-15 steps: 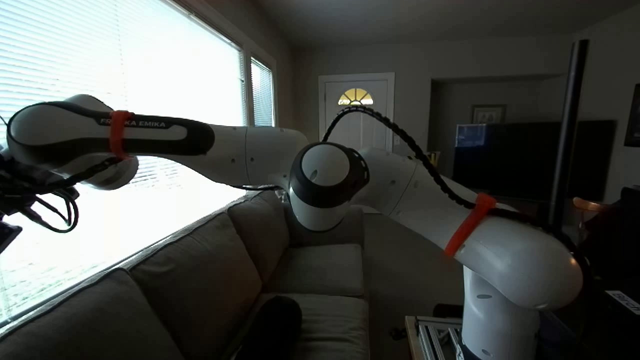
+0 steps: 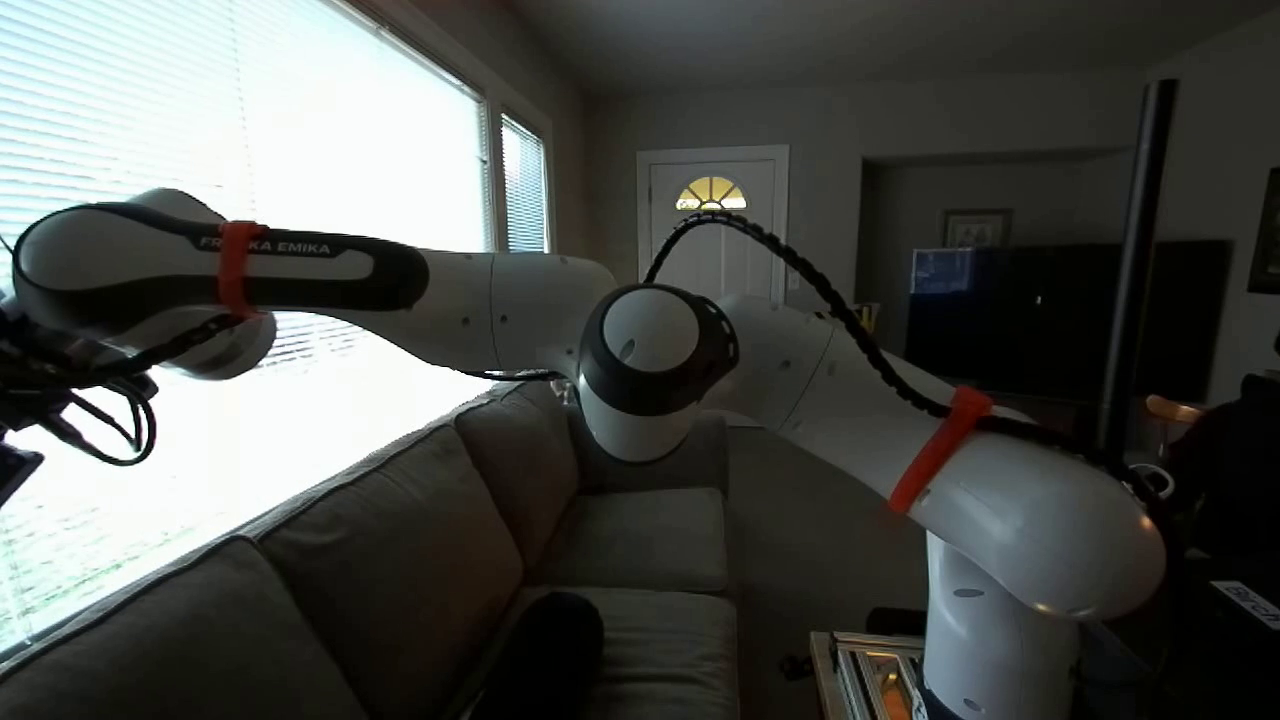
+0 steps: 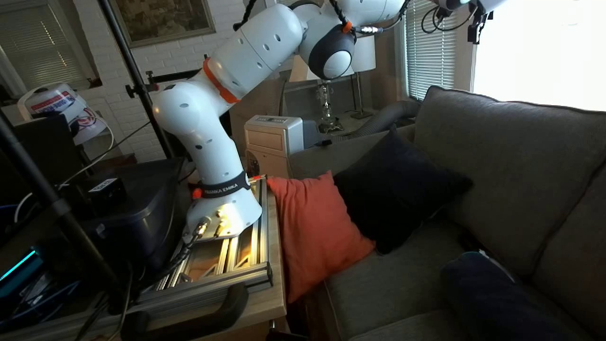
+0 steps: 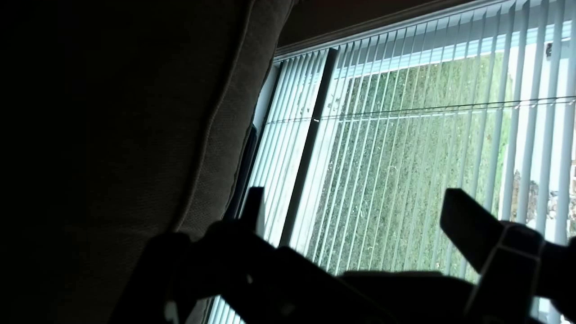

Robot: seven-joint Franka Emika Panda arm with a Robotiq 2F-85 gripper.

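Observation:
In the wrist view my gripper stands open, its dark fingers wide apart with nothing between them. Beyond them is a window with slatted blinds [image 4: 410, 162], and green grass shows through the slats. A dark couch cushion [image 4: 221, 124] fills the left of that view. The arm [image 2: 528, 306] stretches over the couch toward the window in exterior view 1, where the fingertips are not clearly seen. Part of the gripper hangs at the top right of exterior view 2, above the couch back [image 3: 511, 148].
An orange pillow [image 3: 321, 227] and a black pillow [image 3: 397, 187] lie on the couch beside the robot's base. A dark rolled item [image 3: 494, 295] rests on the seat. Black poles [image 3: 136, 79] stand near the base. Part of the couch seat [image 2: 642, 540] is clear.
The arm looks unmoved. A warm glow now shows on the frame under the base, and a pale loop shows near the pole at right in exterior view 1.

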